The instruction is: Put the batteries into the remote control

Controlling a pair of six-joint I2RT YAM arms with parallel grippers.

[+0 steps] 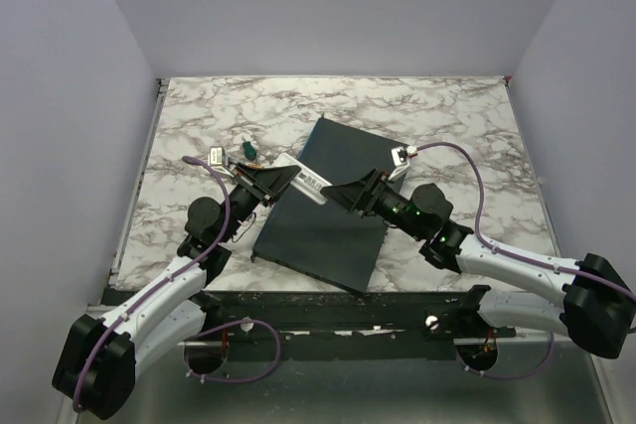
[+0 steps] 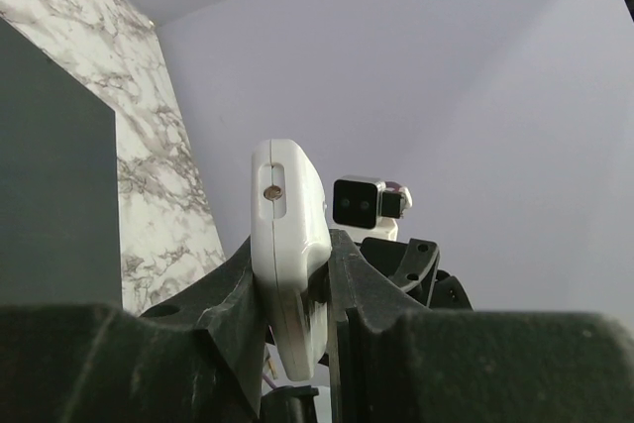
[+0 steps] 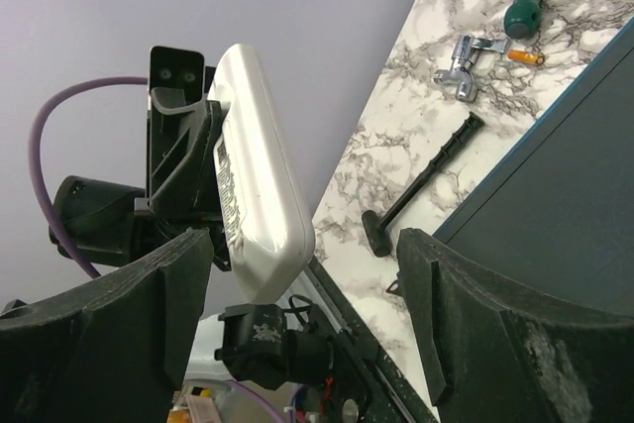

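Note:
A white remote control [image 1: 308, 181] is held above the dark mat by my left gripper [image 1: 282, 177], which is shut on it at one end. In the left wrist view the remote [image 2: 277, 195] stands between the fingers. My right gripper [image 1: 354, 195] is part open at the remote's other end; in the right wrist view the remote [image 3: 253, 175] is just beyond its spread fingers, slightly left of the gap. I cannot make out any batteries for certain.
The dark mat [image 1: 323, 245] covers the middle of the marble table. A green screwdriver [image 3: 523, 12], a metal tool [image 3: 461, 71], a small orange object [image 3: 526, 56] and a black hammer [image 3: 426, 175] lie left of the mat. The table's back and right are mostly clear.

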